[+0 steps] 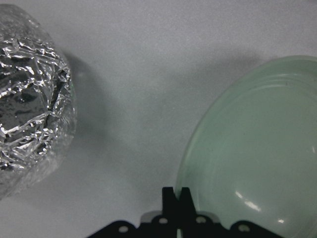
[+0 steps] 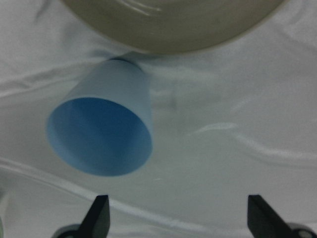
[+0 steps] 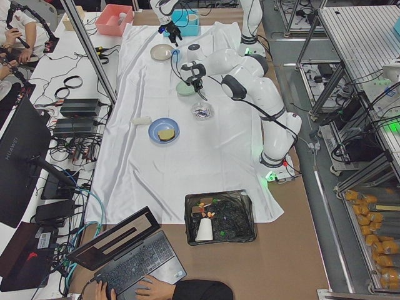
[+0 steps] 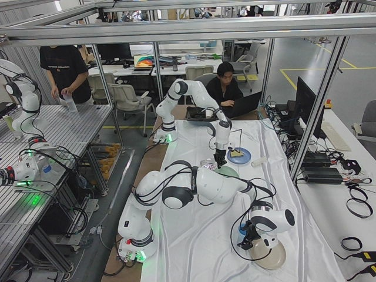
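Note:
My left gripper is shut on the rim of the green plate [image 1: 257,148], beside a crumpled foil-covered bowl [image 1: 25,109]; whether the plate rests on the cloth is unclear. My right gripper stands open above the cloth, near a light blue cup [image 2: 99,126] standing upright with its mouth up, beside a beige plate [image 2: 173,27]. A blue plate [image 3: 154,131] with a yellow sponge-like item [image 3: 166,134] sits in the middle of the cloth.
A white object [image 3: 142,120] lies left of the blue plate. A black tray [image 3: 228,219] with loose items sits at the near end; a cyan bin [image 3: 190,30] at the far end. The cloth between blue plate and tray is clear.

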